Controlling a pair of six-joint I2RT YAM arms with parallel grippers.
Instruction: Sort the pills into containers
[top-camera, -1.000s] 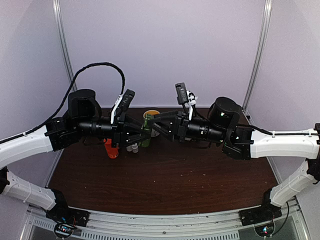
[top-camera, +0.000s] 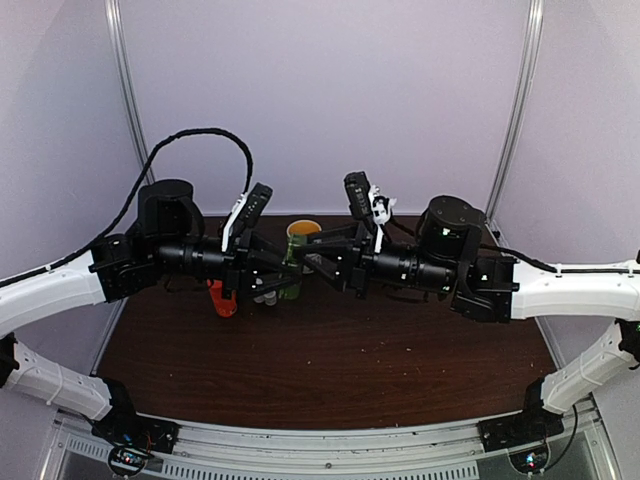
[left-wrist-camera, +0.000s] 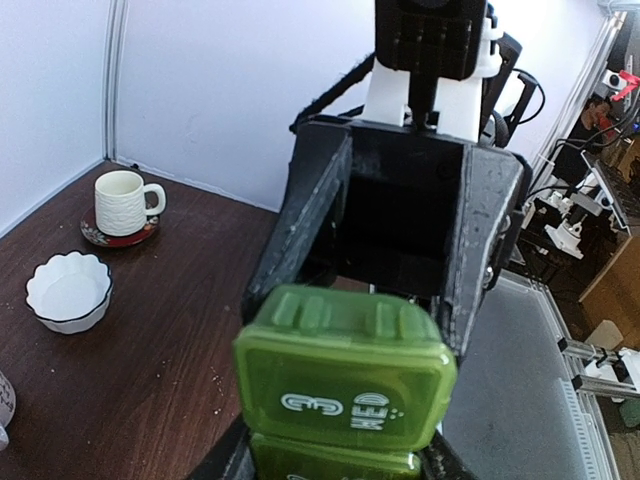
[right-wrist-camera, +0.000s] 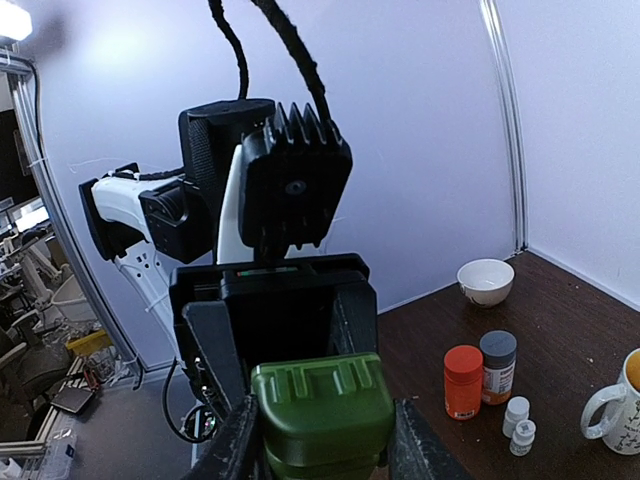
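A green pill container (top-camera: 291, 280) is held in the air between the two arms, lid end up. My left gripper (top-camera: 279, 272) is shut on it from the left. From the right, my right gripper (top-camera: 312, 256) reaches round it with spread fingers; whether they touch its sides cannot be told. White lettering shows on the container's green face (left-wrist-camera: 345, 405) in the left wrist view. An orange bottle (right-wrist-camera: 463, 382), a grey-capped pill bottle (right-wrist-camera: 497, 368) and two small white-capped vials (right-wrist-camera: 518, 425) stand on the table in the right wrist view.
A mug with an orange inside (right-wrist-camera: 613, 410) stands at the right wrist view's edge, with a white bowl (right-wrist-camera: 486, 282) farther back. In the left wrist view are a white cup (left-wrist-camera: 124, 203) on a saucer and a fluted dish (left-wrist-camera: 70, 292). The front tabletop (top-camera: 330, 370) is clear.
My right gripper's fingers have spread apart beside the container, and its wrist has tilted slightly. The left arm and the green container have hardly moved.
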